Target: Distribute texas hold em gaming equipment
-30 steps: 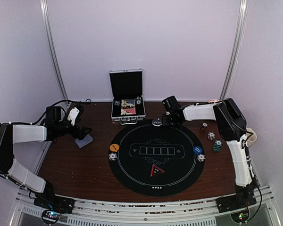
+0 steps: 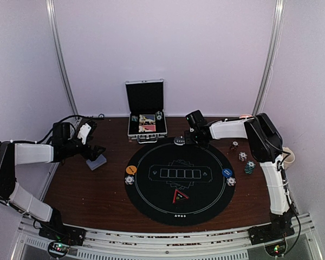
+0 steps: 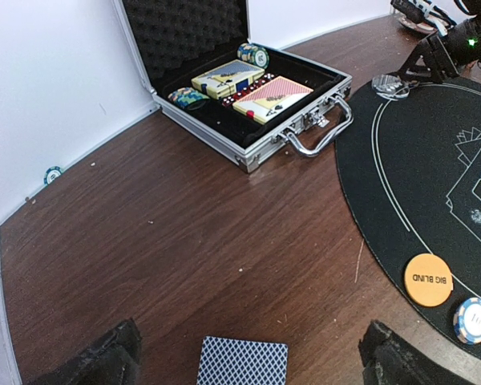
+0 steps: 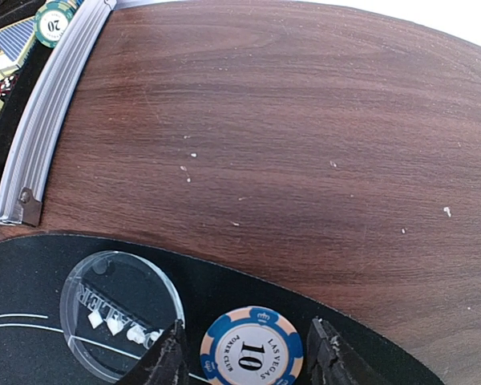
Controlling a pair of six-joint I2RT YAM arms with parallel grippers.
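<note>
In the right wrist view, a blue and peach "10" chip (image 4: 251, 349) lies on the black mat. My right gripper is open around it, a narrow gap showing on each side. Just left of it lies the clear dealer disc (image 4: 96, 277), one finger close to its rim. Over the left side of the table, my left gripper is wide open above a patterned card deck (image 3: 242, 361), not touching it. An orange Big Blind button (image 3: 428, 280) and a white-blue chip stack (image 3: 473, 321) sit at the mat's left edge.
The open silver case (image 2: 131, 132), holding card boxes, dice and chips, stands behind the round mat (image 2: 151, 203). A blue button (image 2: 227, 173) and chips (image 2: 231, 181) sit at the mat's right edge. More chip stacks (image 2: 249, 167) stand further right. Left-centre wood is clear.
The left arm stays still.
</note>
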